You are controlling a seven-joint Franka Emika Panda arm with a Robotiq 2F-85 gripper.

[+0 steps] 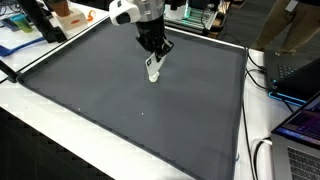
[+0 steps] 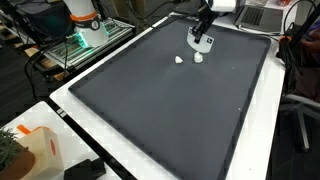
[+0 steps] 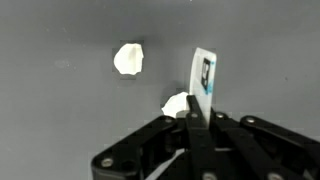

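Note:
A slim white strip with blue and dark markings [image 3: 205, 80] sticks out from my gripper, which is shut on it. Two small white lumps rest on the dark mat: one [image 3: 128, 59] lies apart on the left, the other [image 3: 177, 104] is close by the fingers and partly hidden by them. In the second exterior view both lumps show, the left one [image 2: 179, 60] and the right one [image 2: 198, 57], just in front of the held strip [image 2: 202, 45]. From the first exterior view, the strip [image 1: 153, 65] hangs tilted beneath the fingers; whether it touches the mat I cannot tell.
The dark mat [image 1: 120, 100] is mostly bare toward the front, with a white table edge [image 1: 110, 132] around it. An open laptop [image 1: 290, 150] and cables stand at the right. Assorted items [image 1: 65, 15] crowd the back left.

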